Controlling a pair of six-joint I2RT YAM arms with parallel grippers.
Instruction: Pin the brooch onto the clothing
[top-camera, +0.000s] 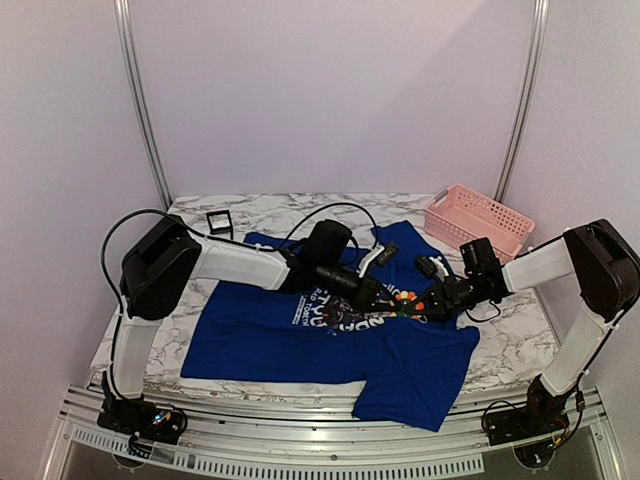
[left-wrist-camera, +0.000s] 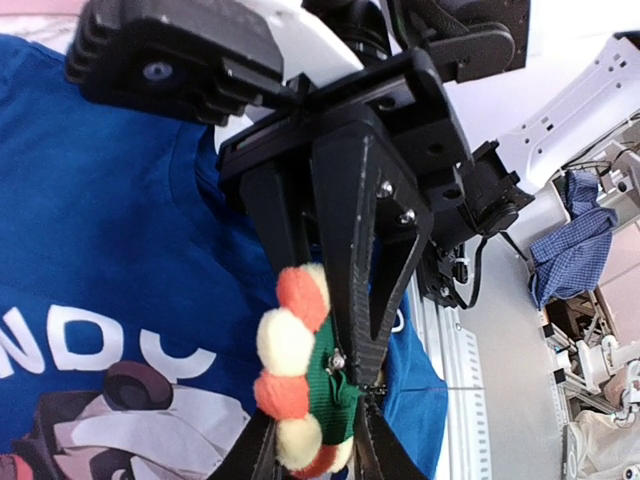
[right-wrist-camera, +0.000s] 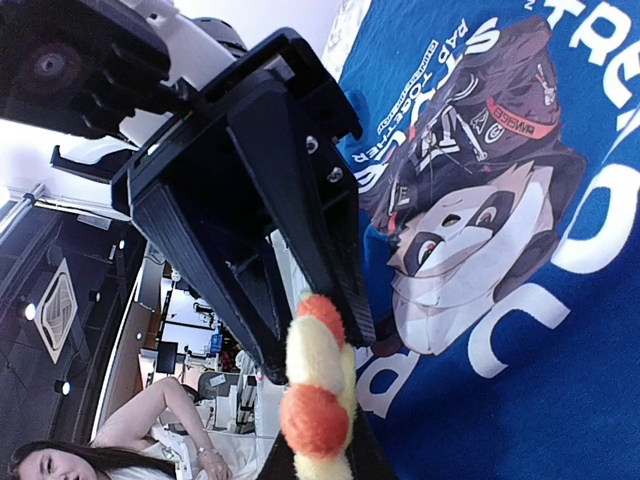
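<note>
The brooch, a ring of red and cream felt balls round a green centre, is held above the blue shirt on its right half. My right gripper is shut on it; in the left wrist view its black fingers reach behind the green felt. My left gripper meets it from the left, at the bottom of its wrist view, where its fingertips touch or nearly touch the brooch; how far its fingers are apart is unclear. The shirt shows white lettering and a panda print.
A pink basket stands at the back right of the marble table. A small black square frame lies at the back left. The table's front has a metal rail.
</note>
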